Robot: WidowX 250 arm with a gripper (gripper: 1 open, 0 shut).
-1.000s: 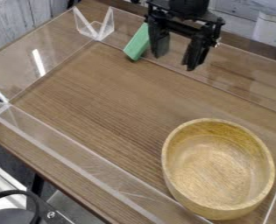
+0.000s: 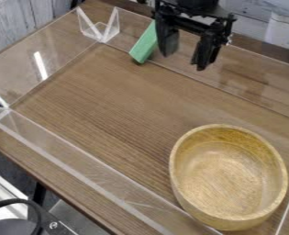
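Observation:
My black gripper (image 2: 186,50) hangs at the upper middle, its fingers apart with nothing visible between them. Behind it, just to its left, a green object (image 2: 147,43) lies on the wooden surface, partly hidden by the gripper. A large round wooden bowl (image 2: 228,209) stands at the lower right, well apart from the gripper.
A small clear or white stand (image 2: 99,25) is at the upper left. A clear plastic border (image 2: 79,161) runs along the left and front of the board. The middle of the wooden surface (image 2: 116,101) is free. Dark equipment and cables sit at the lower left corner.
The gripper has shifted very slightly. The objects on the surface stay where they were.

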